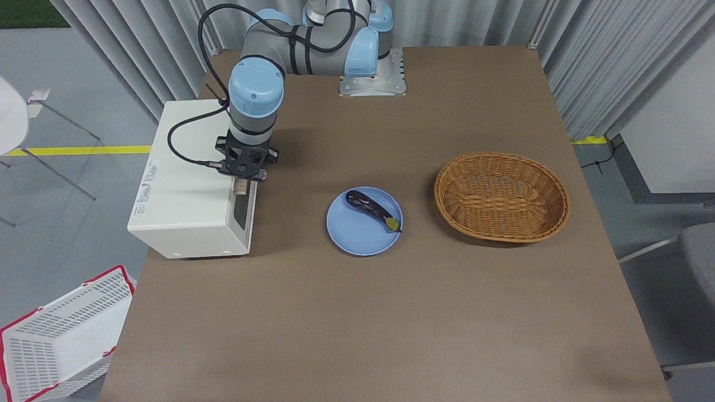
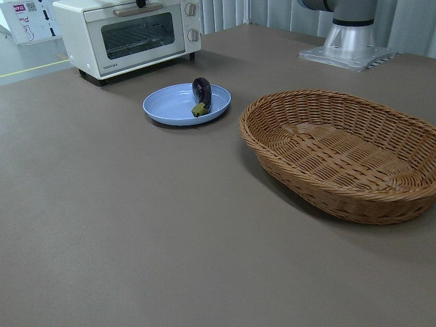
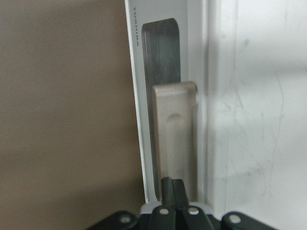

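Note:
A white toaster oven [image 1: 179, 201] stands at the table's left, its door closed with a dark window [image 2: 138, 39] and a pale handle [image 3: 173, 129]. My gripper is at this handle, its black fingers together at the near end of it in the wrist view; whether they touch it I cannot tell. A blue plate [image 1: 355, 238] holds a dark eggplant [image 1: 368, 207], lying right of the oven in the front view.
A wicker basket [image 1: 501, 197] sits empty at the right of the table [image 1: 402, 321]. The robot's base plate [image 1: 372, 87] is at the back. The near half of the table is clear.

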